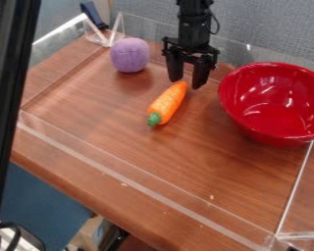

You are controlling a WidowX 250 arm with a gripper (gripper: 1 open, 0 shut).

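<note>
My black gripper (pixel 188 66) hangs at the top centre, pointing down, its fingers parted and open with nothing visible between them. Just below it an orange toy carrot (pixel 169 101) with a green end lies diagonally on the wooden surface (pixel 114 157). A purple ball (pixel 130 55) rests to the gripper's left. A large red bowl (pixel 270 103) fills the right side.
Clear low walls edge the work surface, with a grey wall (pixel 278 29) behind. The front and left middle of the surface are empty. A dark vertical bar runs down the far left of the view.
</note>
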